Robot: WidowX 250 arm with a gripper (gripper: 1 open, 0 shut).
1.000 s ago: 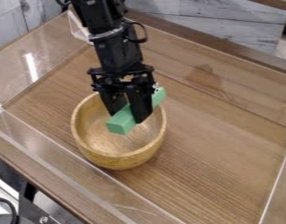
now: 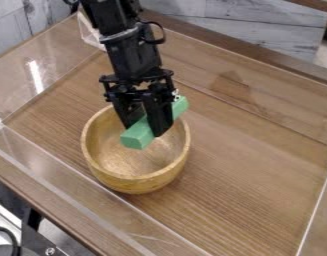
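Note:
A wooden bowl (image 2: 126, 166) sits on the wooden table, left of centre. The black robot arm reaches down from the top, its gripper (image 2: 148, 114) above the bowl, shut on a green bar (image 2: 140, 132). The bar hangs tilted over the bowl, its upper end rising to the right of the gripper, which partly covers it.
The wooden table (image 2: 246, 190) has wide free room to the right and at the back. A pale wall or board lines the far edge. Dark cables lie at the bottom left, beside the table's edge.
The gripper and green bar have shifted slightly upward in the view, with small movement of the arm. The bowl stays in about the same place.

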